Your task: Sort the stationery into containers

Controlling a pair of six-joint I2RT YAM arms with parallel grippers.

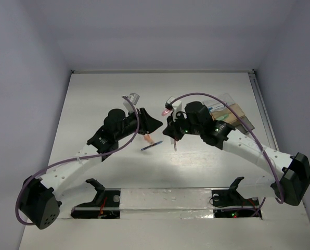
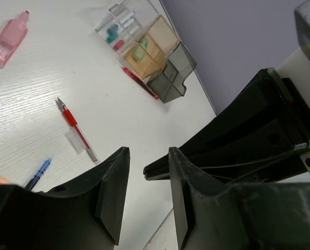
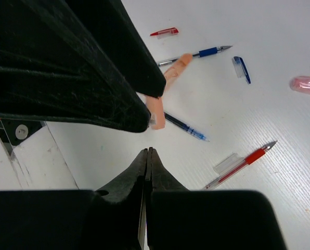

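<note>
My left gripper point(image 1: 158, 125) hangs over the table, part open, fingertips clearly apart point(image 2: 149, 155); nothing is held between them. My right gripper faces it, shut; whether anything is between its fingers is unclear. Below lie an orange item point(image 3: 175, 72), a blue pen point(image 3: 189, 128), a red pen point(image 3: 242, 164) with a clear cap beside it, a small red cap point(image 3: 164, 32), another blue pen point(image 3: 208, 51), a blue cap point(image 3: 241, 67) and a pink bottle point(image 2: 9, 41).
The container point(image 2: 175, 81) at the table's right holds pens and other small items, with a red pen point(image 2: 138, 82) along its edge. The back and near middle of the table are largely clear.
</note>
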